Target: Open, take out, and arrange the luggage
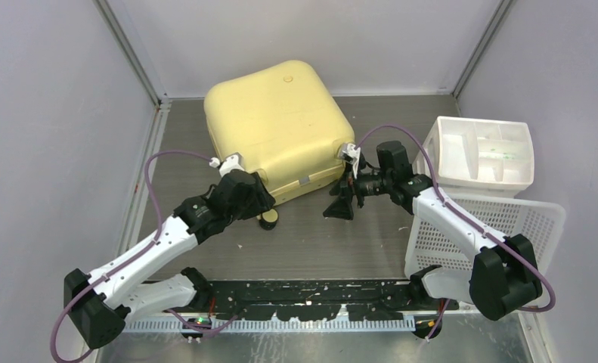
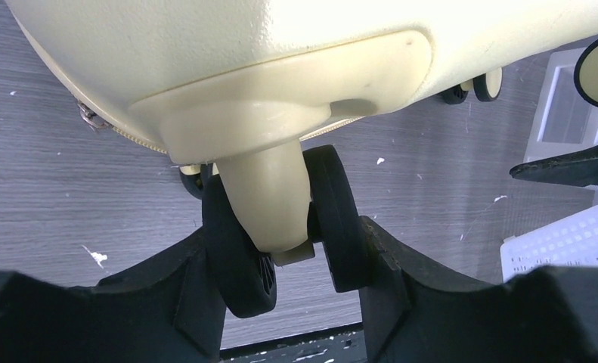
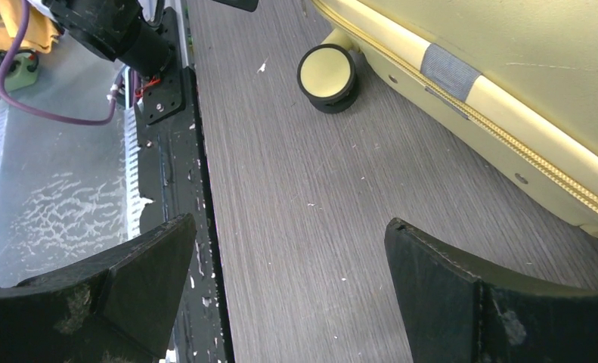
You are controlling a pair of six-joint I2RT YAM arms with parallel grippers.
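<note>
A cream-yellow suitcase (image 1: 277, 121) lies on its side on the grey floor, with a zip along its front edge. In the left wrist view my left gripper is shut around a cream wheel mount (image 2: 261, 185) at the suitcase's corner. My right gripper (image 1: 341, 198) stands open at the suitcase's front right; in the right wrist view nothing is between its fingers, and the zip (image 3: 537, 161) runs beyond them. A wheel (image 3: 325, 74) shows below the suitcase's front edge.
A white tray with compartments (image 1: 484, 151) and a white perforated basket (image 1: 530, 223) stand at the right. Walls bound the left, back and right. Bare floor lies in front of the suitcase.
</note>
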